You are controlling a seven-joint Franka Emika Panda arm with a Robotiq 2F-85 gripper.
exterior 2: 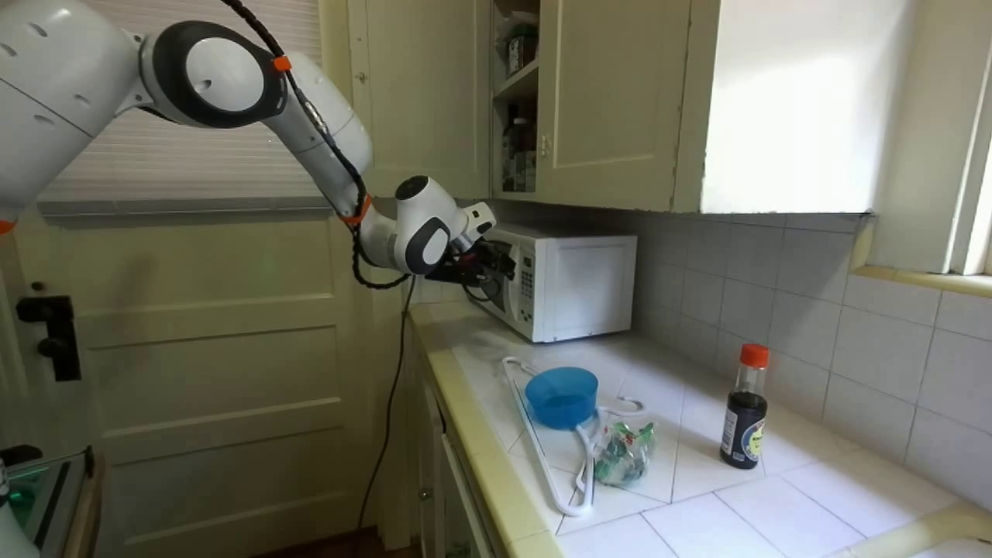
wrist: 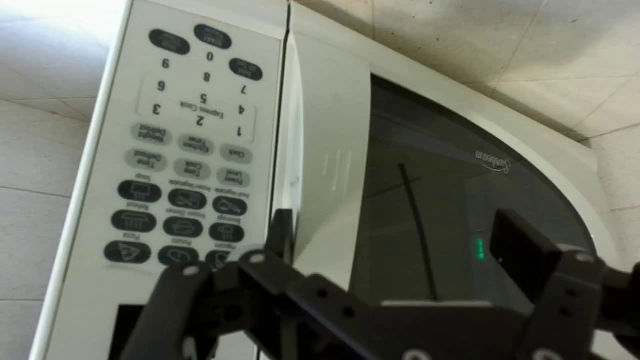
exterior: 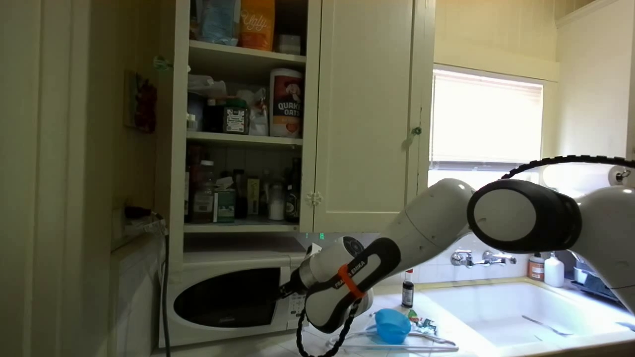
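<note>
A white microwave point(exterior: 274, 333) with a dark oval window point(wrist: 420, 198) stands on the counter, its door shut. In the wrist view its keypad point(wrist: 195, 174) appears upside down on the left, and the pale door handle point(wrist: 333, 150) runs beside the window. My gripper is open in front of the door, with nothing held. One finger point(wrist: 280, 234) overlaps the handle's keypad-side edge; the other finger point(wrist: 519, 252) is over the dark window. Whether either touches the door cannot be made out. In exterior view 2 the gripper point(exterior 2: 497, 263) is at the microwave's front.
On the counter lie a blue bowl point(exterior 2: 560, 398), a white hanger-like frame point(exterior 2: 535, 437) and a crumpled clear bag point(exterior 2: 625, 452). A dark sauce bottle point(exterior 2: 745, 409) stands near the wall. An open cupboard point(exterior: 244, 140) hangs above the microwave; the sink point(exterior: 506, 309) is to the right.
</note>
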